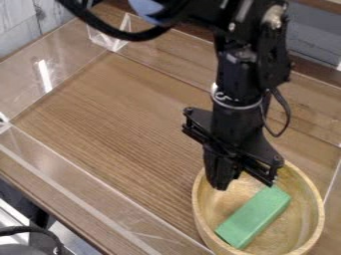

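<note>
My black gripper hangs over the back-left part of a round tan bowl at the lower right. A green rectangular block lies in the bowl, in front of and below the gripper. The gripper looks shut, with nothing visible between its fingers; the fingertips sit at or just above the bowl's rim.
The wooden table is clear to the left and middle. Clear plastic edging runs along its left side. A small white object stands at the back left, and a raised wooden edge runs along the back right.
</note>
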